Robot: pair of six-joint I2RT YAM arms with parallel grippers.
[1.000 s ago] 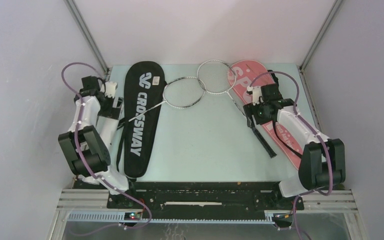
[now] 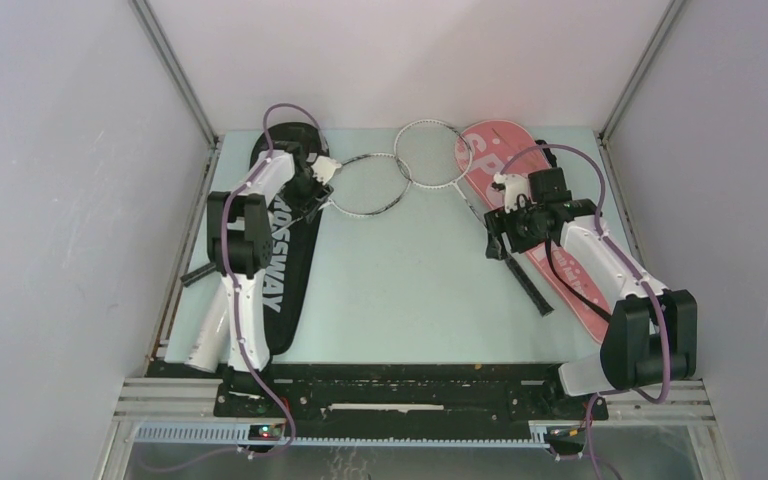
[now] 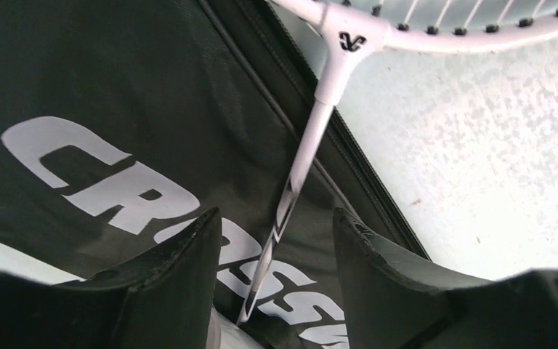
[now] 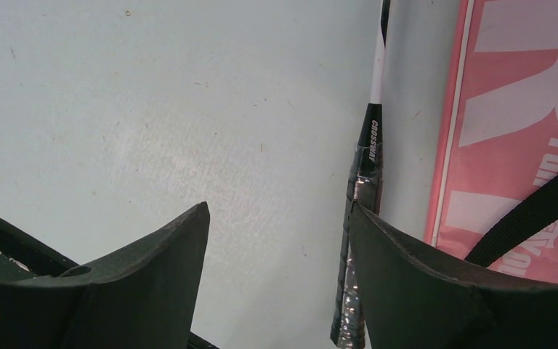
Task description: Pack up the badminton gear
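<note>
A white racket [image 2: 365, 212] at the left has its shaft lying slantwise over the black CROSSWAY bag [image 2: 285, 320]. My left gripper is open above that bag, and the shaft [image 3: 306, 149] runs through the view between its fingertips; nothing is gripped. A second white racket [image 2: 447, 186] points its dark handle [image 2: 529, 288] towards the front right. My right gripper is open over the table just left of this handle, its right finger overlapping the grip [image 4: 363, 185] in the right wrist view. The red bag [image 2: 580, 295] lies farther right.
A pale tube [image 2: 210, 335] lies along the left edge, partly under my left arm. A black strap [image 4: 534, 211] crosses the red bag. The two racket heads overlap at the back, and the table's middle front is bare.
My left arm has swung from the left edge rightwards over the black bag, coming above the racket shaft. The right arm has barely moved.
</note>
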